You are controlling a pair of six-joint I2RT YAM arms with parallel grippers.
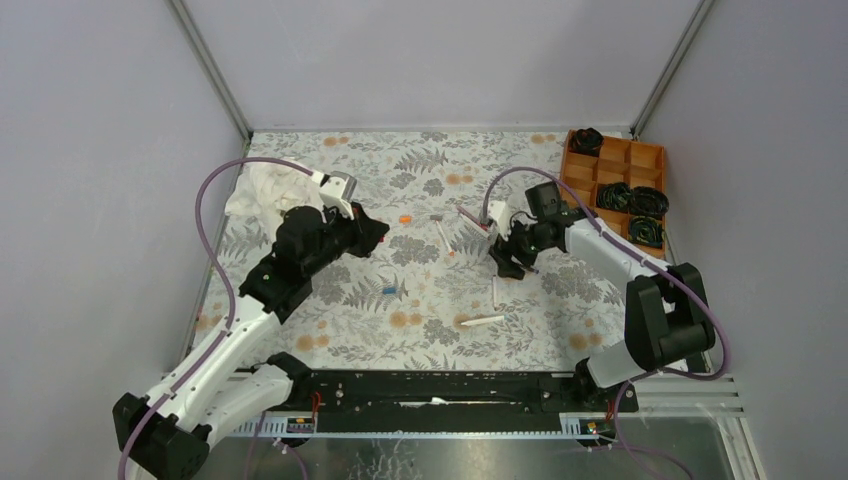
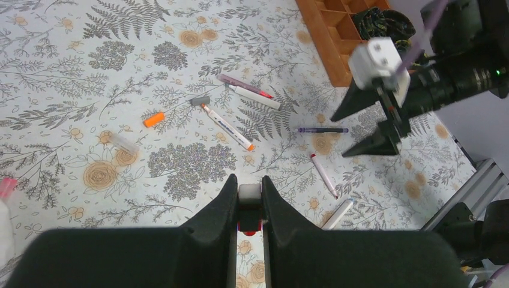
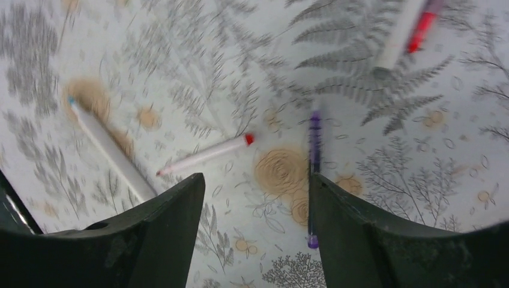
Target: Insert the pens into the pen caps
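My left gripper is shut on a small red-and-white piece [image 2: 249, 193], which sticks up between the fingers; its red end shows lower down. Over the right part of the table, my right gripper stands open with nothing between its fingers. A purple pen [image 3: 313, 162] lies beneath, in line with its right finger. To the left of that pen is a thin white pen with red ends [image 3: 207, 156]. A white marker with orange ends [image 2: 228, 127] lies mid-table, near a grey cap [image 2: 200, 101] and an orange cap [image 2: 154, 119].
A blue cap [image 1: 389, 290] lies left of centre, and a white pen [image 1: 482, 320] near the front. Further back, a white marker [image 2: 257, 97] lies against a pink pen [image 2: 243, 85]. White cloth [image 1: 270, 195] and an orange compartment box [image 1: 645, 155] occupy opposite sides.
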